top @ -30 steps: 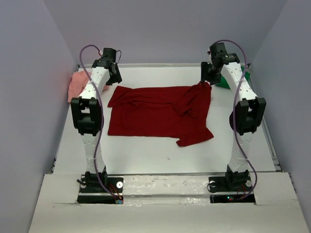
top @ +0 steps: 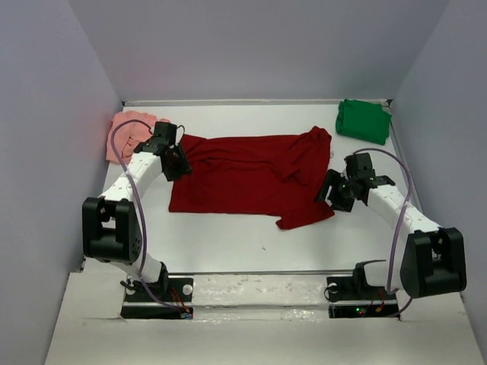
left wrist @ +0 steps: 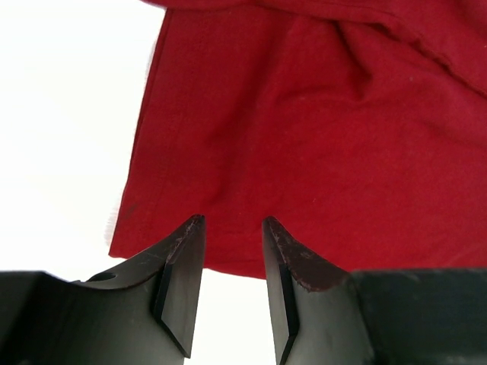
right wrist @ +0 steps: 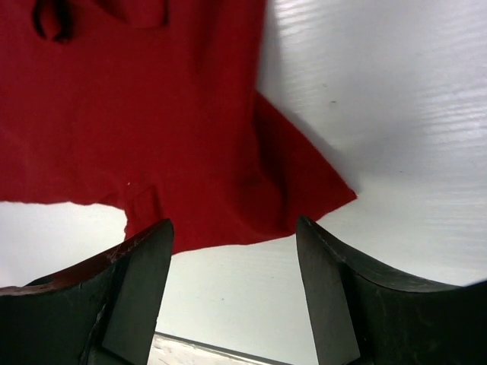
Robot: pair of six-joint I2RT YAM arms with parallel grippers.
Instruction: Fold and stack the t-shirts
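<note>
A dark red t-shirt [top: 243,182] lies spread across the middle of the white table, wrinkled along its far side. Its near right part [right wrist: 213,205] juts out toward the front, with a corner sticking out to the right. Over the shirt's left end is my left gripper, its fingers part way apart with no cloth gripped; the near left corner [left wrist: 125,243] of the shirt shows just ahead. At the right end hangs my right gripper, open, the shirt's near edge lying beyond its fingertips and nothing between them.
A pink folded cloth [top: 122,137] lies at the far left, partly behind the left arm. A green folded cloth [top: 364,121] sits at the far right corner. Bare table [top: 228,247] stretches along the front. Grey walls stand on both sides and at the back.
Both grippers have come from the far edge of the table toward the near side, the right one farther. The red shirt lies as before.
</note>
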